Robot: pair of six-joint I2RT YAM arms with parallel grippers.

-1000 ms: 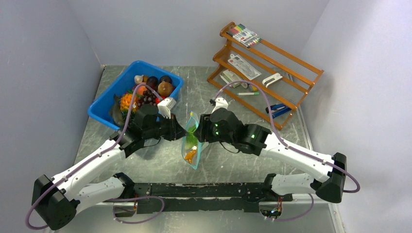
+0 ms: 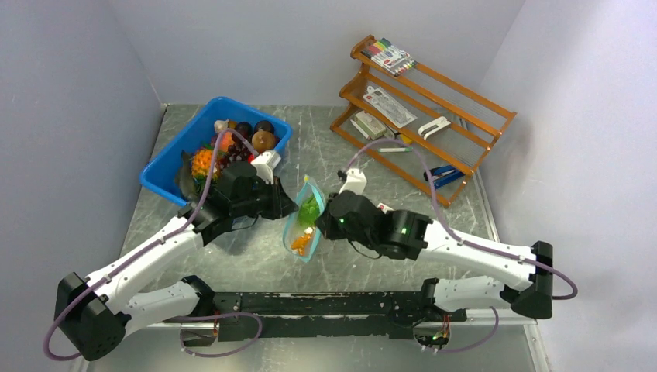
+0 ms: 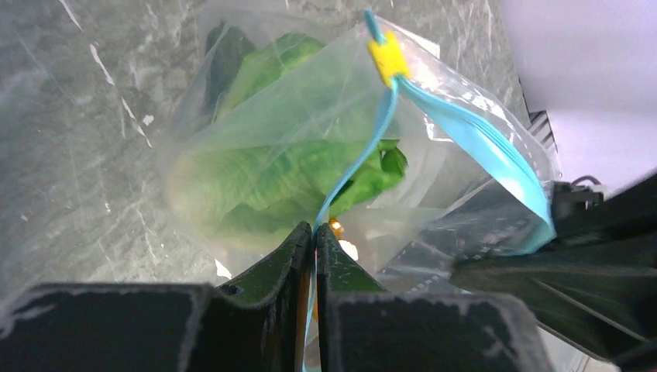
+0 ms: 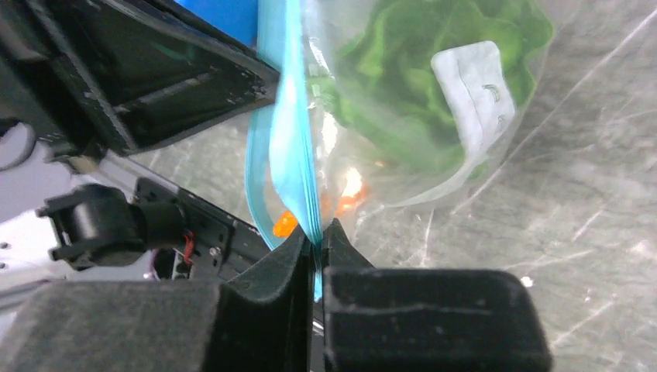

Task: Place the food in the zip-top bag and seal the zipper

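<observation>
A clear zip top bag (image 2: pixel 300 241) with a blue rim hangs open between my two grippers. Inside lie a green leafy vegetable (image 2: pixel 309 210) and, lower down, orange food (image 2: pixel 301 241). My left gripper is shut on one side of the rim, whose blue line (image 3: pixel 346 173) runs between its fingers. On the opposite side, my right gripper is shut on the other blue edge (image 4: pixel 298 167), with a little of it showing below the fingertips. A yellow slider (image 3: pixel 389 58) sits at the rim's far end.
A blue bin (image 2: pixel 166 167) of fruit and vegetables stands at the back left, close behind my left arm. At the back right is a wooden rack (image 2: pixel 424 108) with stationery. Bare grey tabletop (image 2: pixel 310 128) lies between them.
My right gripper has moved a little toward the front. The bag's mouth looks wider. My left gripper has moved slightly toward the back.
</observation>
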